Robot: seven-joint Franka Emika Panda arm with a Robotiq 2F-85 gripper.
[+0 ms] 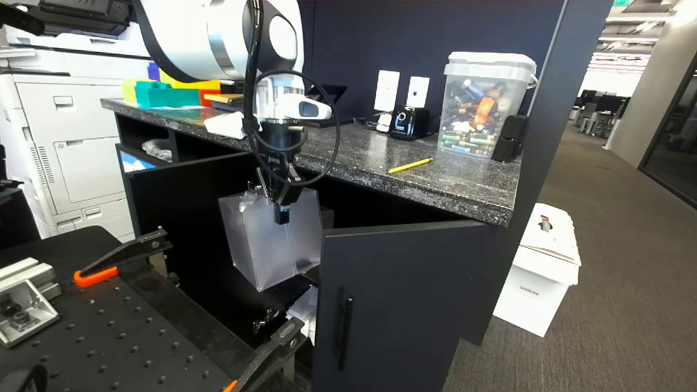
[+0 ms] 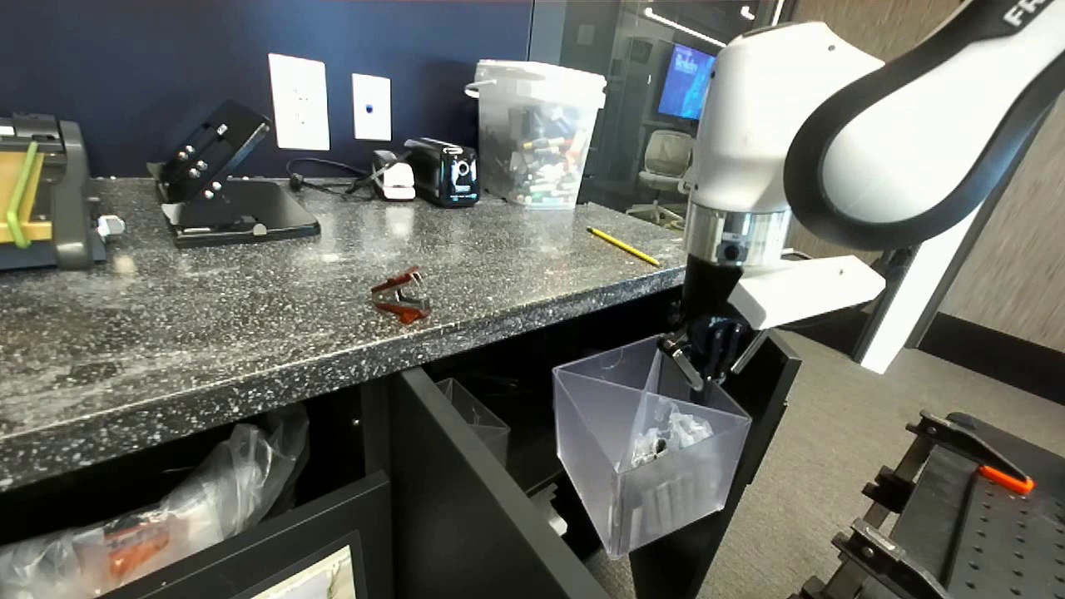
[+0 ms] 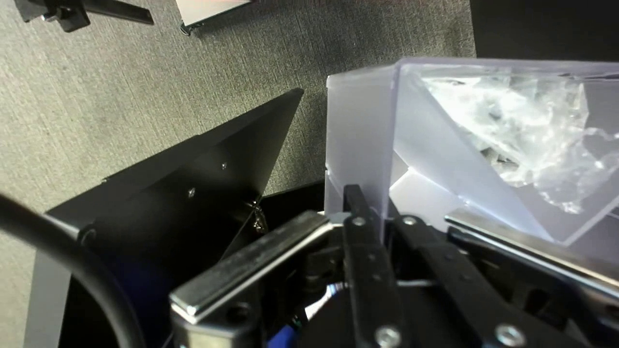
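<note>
A clear plastic bin [image 1: 271, 245] with slanted dividers hangs, somewhat tilted, from my gripper [image 1: 282, 212] in front of the open cabinet. In the wrist view the fingers [image 3: 371, 261] pinch one wall of the bin [image 3: 360, 133], one finger on each side of it. Crumpled clear plastic [image 2: 674, 434] lies in one compartment. In exterior view 2 the bin [image 2: 669, 499] is below counter height, between the two open doors. Behind it, a second clear bin [image 2: 474, 424] stands inside the dark cabinet, mostly hidden.
The speckled countertop [image 1: 457, 189] overhangs the cabinet, bearing a yellow pencil [image 1: 410, 166] and a red staple remover [image 2: 402, 295]. An open door [image 1: 392, 294] stands to the right of the bin in exterior view 1. The black perforated table [image 1: 124, 333] lies in front.
</note>
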